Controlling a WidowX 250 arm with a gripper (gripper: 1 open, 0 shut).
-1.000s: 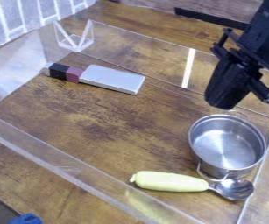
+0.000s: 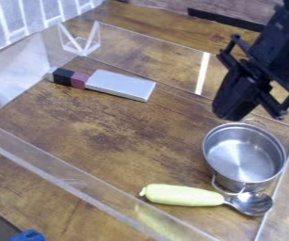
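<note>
My black gripper (image 2: 234,99) hangs above and just behind a steel pot (image 2: 244,160) on the wooden surface at the right; its fingertips are dark and I see nothing held in them. In front of the pot lie a pale yellow-green elongated object (image 2: 181,195) and a metal spoon (image 2: 248,202). At the back left lies a flat silver block (image 2: 119,85) with a dark and pink end.
Clear plastic walls (image 2: 84,184) border the wooden work area. The middle and left of the floor inside are bare. A small blue object (image 2: 27,235) sits outside at the lower left.
My gripper has shifted very slightly above the pot over the last second. The objects on the surface have stayed in place.
</note>
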